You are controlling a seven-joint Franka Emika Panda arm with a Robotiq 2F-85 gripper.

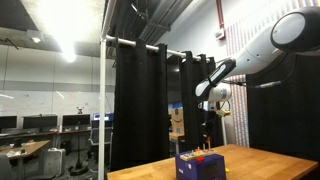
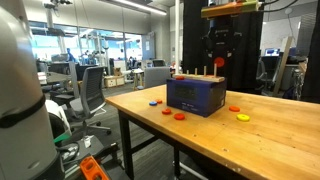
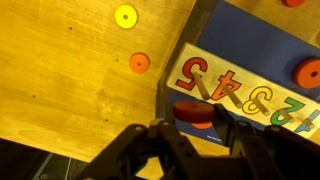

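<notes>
My gripper is shut on a red-orange disc, held between its fingers in the wrist view. Below it lies a wooden number board with coloured numerals and several upright pegs, on top of a dark box. The disc is near the board's "5" end in that view; the gap in height cannot be judged there. Exterior view 2 shows the gripper above the box, the disc apart from the pegs. Another red disc rests on the box, and part of an orange one shows below the held disc.
Loose discs lie on the wooden table: yellow, red, another red and blue. The table's right part is clear. Black curtains hang behind.
</notes>
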